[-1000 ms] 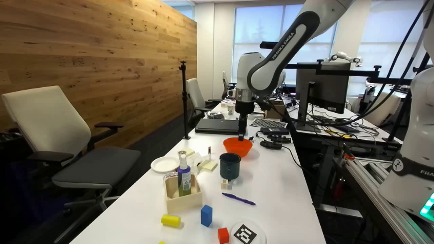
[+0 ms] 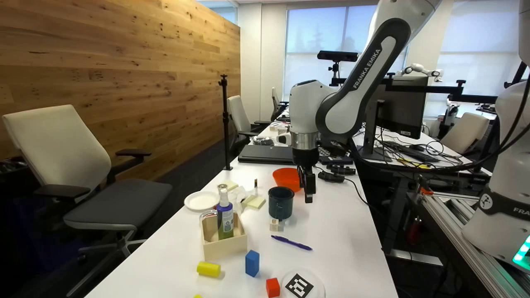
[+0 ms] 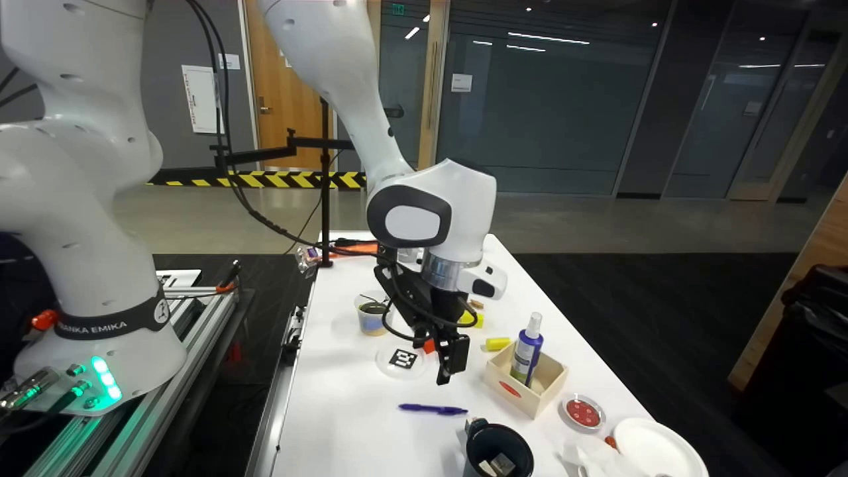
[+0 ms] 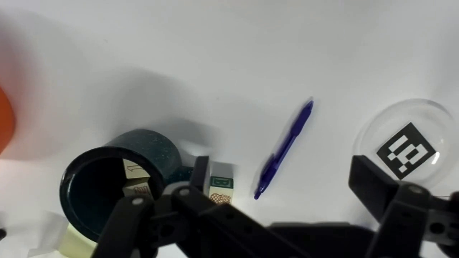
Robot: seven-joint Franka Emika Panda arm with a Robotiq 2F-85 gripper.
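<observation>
My gripper is open above the table, with nothing held between its fingers. In the wrist view a purple pen (image 4: pixel 284 148) lies on the white surface below, in the span between the two fingers. To its left stands a dark green mug (image 4: pixel 148 148) holding wooden letter blocks (image 4: pixel 135 170). Another letter block (image 4: pixel 221 189) sits on the table beside the mug, partly covered by the left finger. From exterior view 1 the gripper (image 2: pixel 307 191) appears higher than the pen (image 2: pixel 291 243) and well clear of it.
An orange bowl (image 2: pixel 287 179) stands behind the mug. A wooden box (image 2: pixel 226 246) holds a spray bottle (image 2: pixel 225 218). Near the front are a blue block (image 2: pixel 252 263), a red block (image 2: pixel 273 287), a yellow cylinder (image 2: pixel 208 269) and a clear lid with a marker (image 2: pixel 318 285). The table's right side is mostly free.
From above the orange bowl, the arm has come toward the front and slightly right in exterior view 1, and the gripper hangs lower in the picture. The table objects have stayed in place.
</observation>
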